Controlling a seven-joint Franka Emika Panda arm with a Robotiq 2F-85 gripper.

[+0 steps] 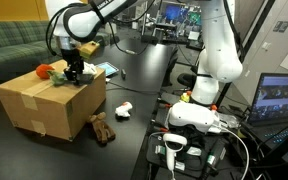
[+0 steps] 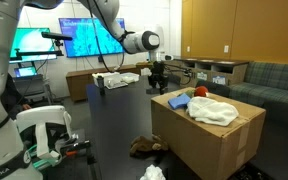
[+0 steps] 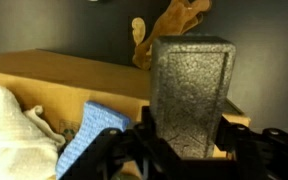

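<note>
Above the large cardboard box my gripper hangs low over the top, close to the cloths lying there. In the wrist view its dark fingers flank a dark grey, block-like item, and the fingers are shut on it. What exactly the item is cannot be told. On the cardboard box lie a blue cloth, a crumpled white towel and a red ball. The grey item hides part of the box edge in the wrist view.
A brown plush-like thing lies on the dark table top beside the box. A small white object is farther right. Behind the box stands a dark patterned sofa. Open table top shows around these things.
</note>
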